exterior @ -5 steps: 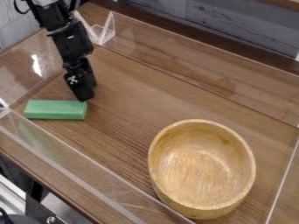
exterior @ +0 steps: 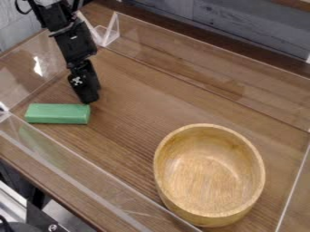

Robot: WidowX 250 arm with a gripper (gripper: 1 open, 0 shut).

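Note:
My black gripper [exterior: 83,89] is at the left of the camera view, low over the wooden table, with its fingertips just behind a green rectangular block [exterior: 57,113]. The gripper looks open, though its dark fingers are hard to make out, and I see nothing held in it. The block lies flat near the clear left edge, apart from the fingers.
A round light wooden bowl [exterior: 208,174] stands at the front right. Clear panels border the table [exterior: 194,72] at the left and right. The middle and back of the table are free.

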